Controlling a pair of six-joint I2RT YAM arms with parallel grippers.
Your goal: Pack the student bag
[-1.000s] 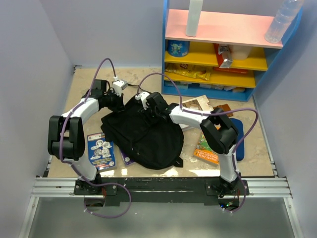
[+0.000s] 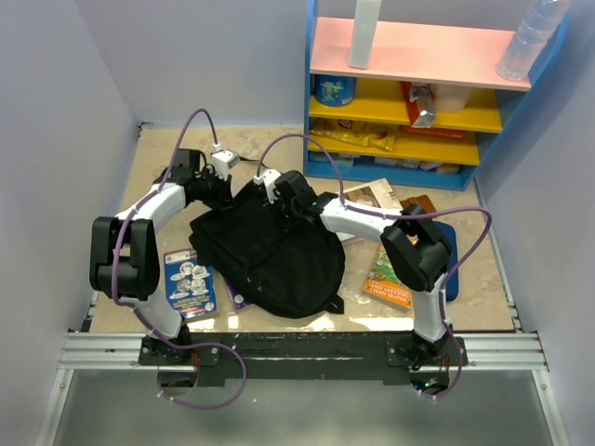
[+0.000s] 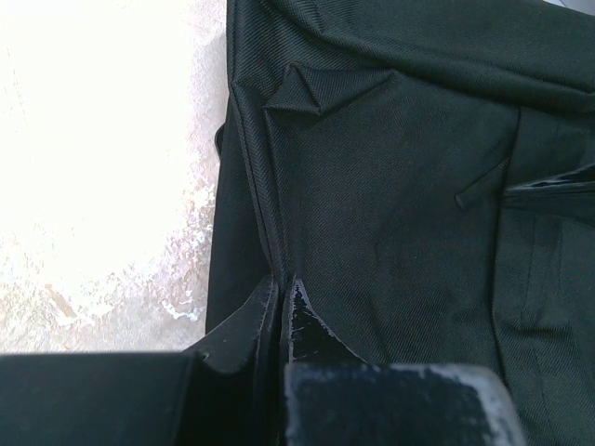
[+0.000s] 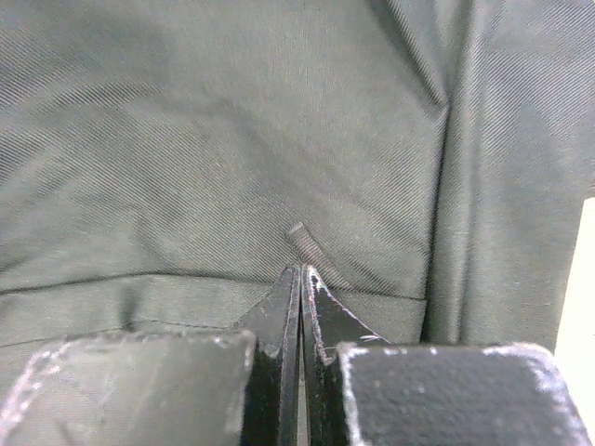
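A black fabric bag [image 2: 279, 279] lies flattened across the middle of the table. My left gripper [image 2: 223, 200] is at its upper left; in the left wrist view its fingertips [image 3: 284, 297] are closed on a folded edge of the bag [image 3: 390, 232]. My right gripper [image 2: 284, 209] rests over the upper middle of the bag. In the right wrist view the right gripper is shut, its tips against the flat cloth [image 4: 186, 186] just below a short slanted strip, nothing seen between them.
A blue booklet [image 2: 189, 283] lies at front left, an orange book [image 2: 386, 290], papers and a blue case [image 2: 448, 297] at right. A shelf unit [image 2: 418, 51] with bottles, packets and containers stands at the back right.
The right arm has shifted very slightly over the bag. The left arm and the bag look unchanged.
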